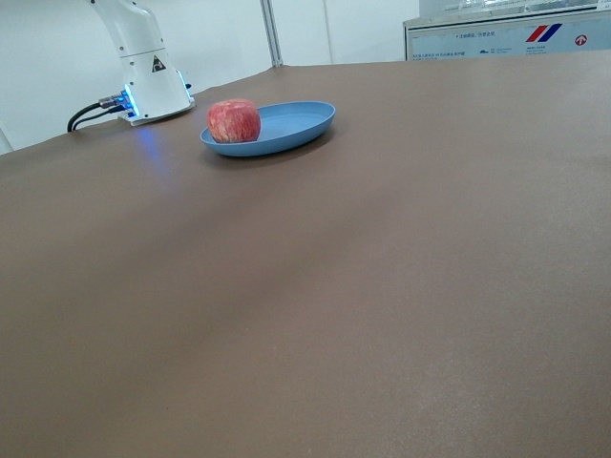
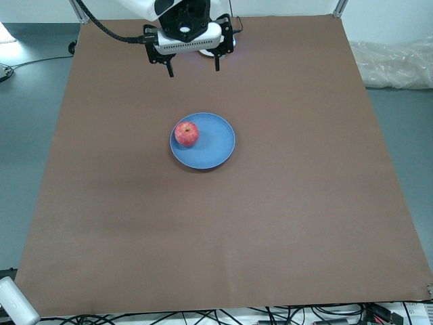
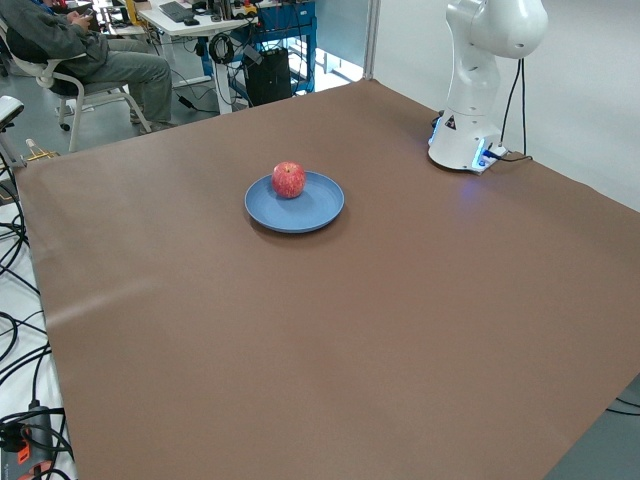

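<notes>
A red apple (image 2: 187, 133) rests on the left part of a round blue plate (image 2: 210, 152) near the middle of the brown table in the left view. The apple (image 1: 234, 121) and plate (image 1: 296, 119) also show in the top view, and the apple (image 3: 288, 179) on its plate (image 3: 300, 215) in the right view. My gripper (image 2: 194, 70) is high at the back, beyond and apart from the plate, its two black fingers standing apart, open, with nothing visible between them. The gripper is out of frame in the top and right views.
The brown table (image 2: 223, 237) is otherwise clear around the plate. The robot's white base (image 3: 460, 140) stands at the table's edge in the right view, by a white wall. Cables and equipment (image 3: 30, 440) lie along the left edge, outside the tabletop.
</notes>
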